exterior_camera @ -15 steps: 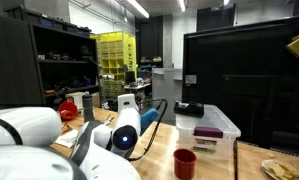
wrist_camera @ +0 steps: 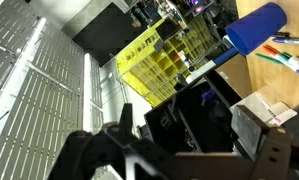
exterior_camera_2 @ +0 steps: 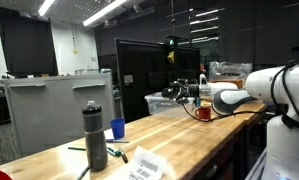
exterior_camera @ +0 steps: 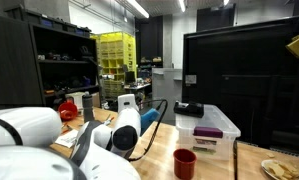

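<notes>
In the wrist view my gripper shows at the bottom as two dark fingers (wrist_camera: 120, 138) standing well apart, with only distant background between them. It is open. A blue cup (wrist_camera: 255, 24) lies beyond the fingers at the upper right, with several pens (wrist_camera: 287, 62) near it. Exterior view 2 has the same blue cup (exterior_camera_2: 117, 128) on the table beside a dark bottle (exterior_camera_2: 95, 138). A red cup (exterior_camera: 184, 163) stands on the table before the clear bin in exterior view 1. The arm is raised above the tabletop; its fingers are hard to make out from outside.
The clear plastic bin (exterior_camera: 207, 130) has a clear lid and stands behind the red cup. A plate of food (exterior_camera: 282, 169) is at the right edge. White paper (exterior_camera_2: 147, 164) lies near the front of the table (exterior_camera_2: 185, 141), whose middle is mostly clear.
</notes>
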